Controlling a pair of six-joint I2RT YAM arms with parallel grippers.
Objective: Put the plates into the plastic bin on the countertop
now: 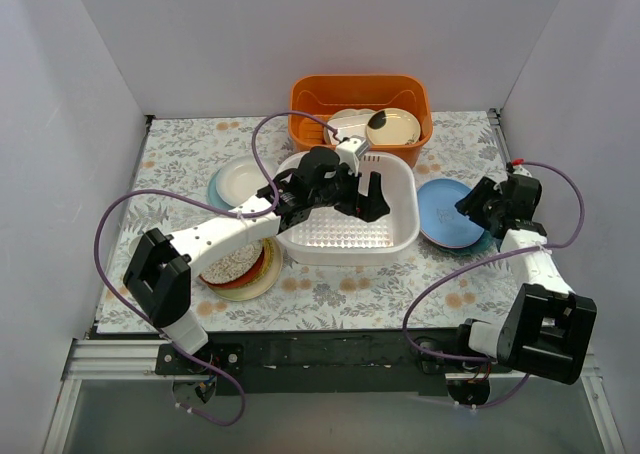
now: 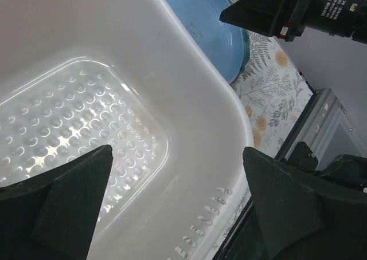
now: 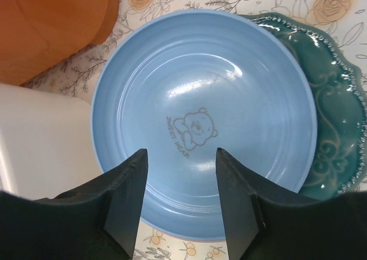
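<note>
A white plastic bin (image 1: 340,242) sits mid-counter, empty where visible. My left gripper (image 1: 370,196) hangs open over it; its two fingers frame the bin's wall in the left wrist view. A blue plate (image 1: 448,210) with a bear print lies right of the bin, on a green scalloped plate (image 3: 334,99). My right gripper (image 1: 470,196) is above the blue plate's right side, its fingers apart with nothing seen between them. More plates (image 1: 240,179) lie at the left, with another stack (image 1: 248,288) nearer the front, partly under the left arm.
An orange bin (image 1: 310,94) at the back holds pale plates. White walls enclose the counter (image 1: 185,144) at back and sides. Purple hoses loop over both arms. Some counter is clear at the front middle and back left.
</note>
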